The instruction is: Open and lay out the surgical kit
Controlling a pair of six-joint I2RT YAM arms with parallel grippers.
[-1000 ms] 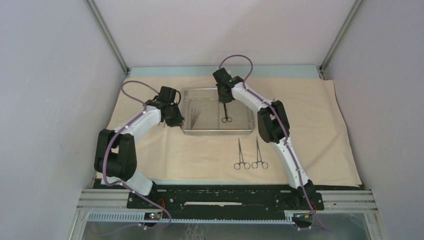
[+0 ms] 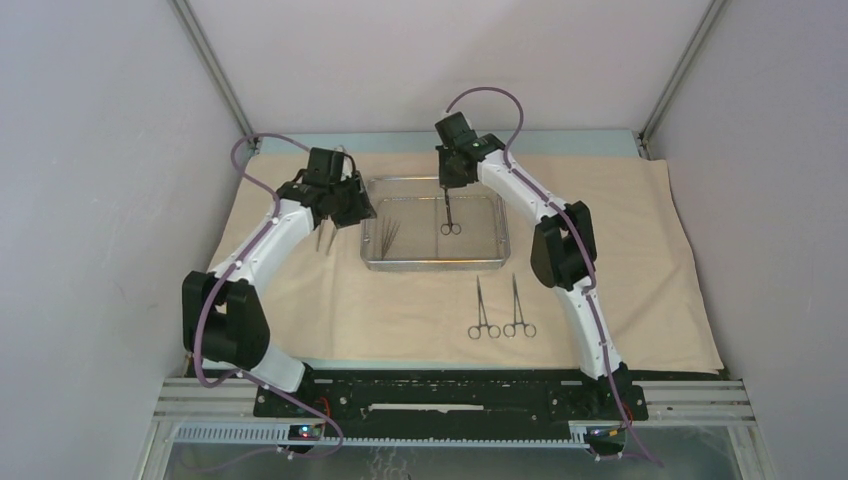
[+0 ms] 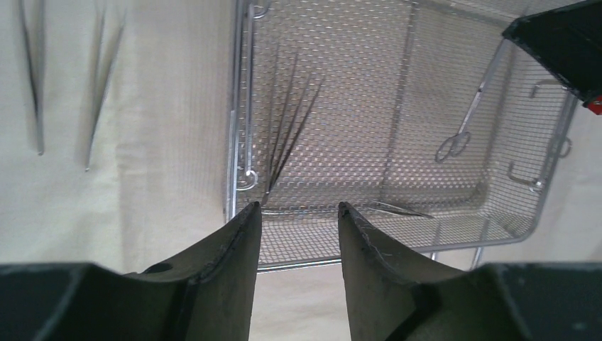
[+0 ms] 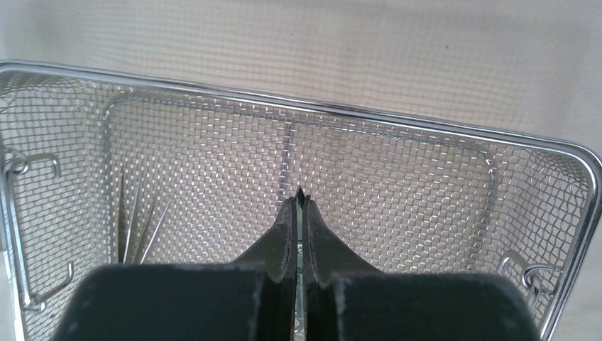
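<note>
A silver ring-handled clamp (image 2: pixel 449 212) hangs over the mesh tray (image 2: pixel 435 265), its two finger rings toward the tray's front. My right gripper (image 2: pixel 446 186) is shut on its far end; in the right wrist view a thin strip shows between the closed fingers. The clamp's tip is hidden by the gripper. Several thin tweezers (image 3: pixel 287 128) lie in the tray's left part. Over the tray's left side, my left gripper is open, with nothing between its fingers.
Two ring-handled clamps, one left (image 2: pixel 482 310) and one right (image 2: pixel 517 308), lie side by side on the cloth in front of the tray. Left of the tray lie thin tweezers (image 3: pixel 103 92). The cloth (image 2: pixel 620 220) to the right of my right arm is clear.
My right gripper has moved toward the back, and the clamp's rings have shifted the same way with it. The left gripper has also moved back and slightly to the right.
</note>
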